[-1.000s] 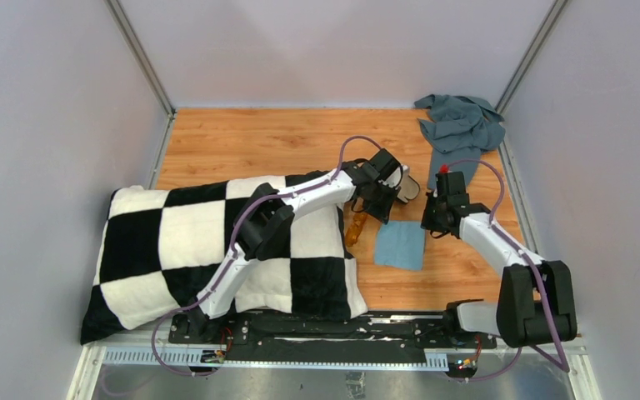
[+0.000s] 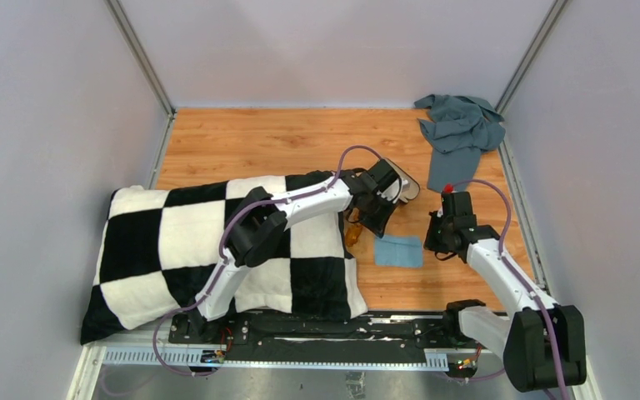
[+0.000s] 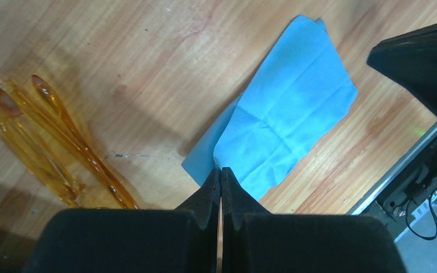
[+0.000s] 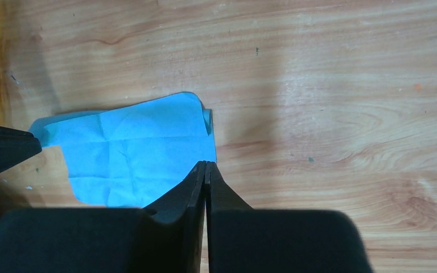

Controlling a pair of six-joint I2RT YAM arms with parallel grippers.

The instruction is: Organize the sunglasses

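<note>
Amber sunglasses [image 2: 352,234] lie folded on the wood, in the left wrist view [image 3: 40,136] at the left. To their right a small blue cloth [image 2: 398,252] lies with its far edge turned over onto itself; the fold shows as a double layer in the left wrist view. Over the cloth's far left corner, my left gripper is shut, and no cloth shows between its fingers. My right gripper is at the cloth's right edge, its fingertips close together; whether any gap remains is hard to see. A beige-lined open case [image 2: 408,183] is partly hidden behind the left gripper.
A black-and-white checkered blanket [image 2: 187,237] covers the left side of the table, under the left arm. Crumpled grey-blue fabric [image 2: 458,125] lies at the far right. Bare wood is clear at the back and in front of the cloth.
The cloth's far side has been folded toward the front, making it shorter. Both grippers have moved toward the front, the right one further. Sunglasses and case look unmoved.
</note>
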